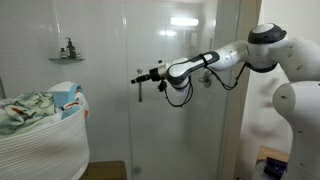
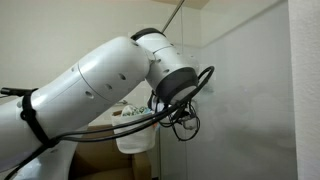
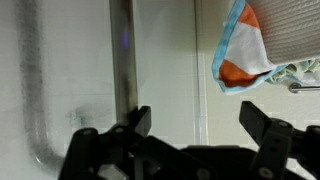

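In exterior view 1, my gripper (image 1: 141,78) reaches from the right to a tall glass panel (image 1: 165,125). A short grey upright piece, perhaps a handle, shows just below its tip; whether they touch I cannot tell. From the wrist, my gripper is open, its fingers wide apart with only the pale background between them. The left finger (image 3: 140,121) overlaps a dark metal strip (image 3: 122,55) along the glass edge; contact is unclear. Exterior view 2 shows the arm (image 2: 110,75) from behind, with cables hiding most of the gripper.
A large white basket (image 1: 45,152) heaped with cloths (image 1: 28,110) stands at the left. In the wrist view, an orange, white and blue cloth (image 3: 240,50) hangs from it near the right finger. Bottles (image 1: 69,47) stand on a wall shelf; a brown box (image 1: 105,170) is low down.
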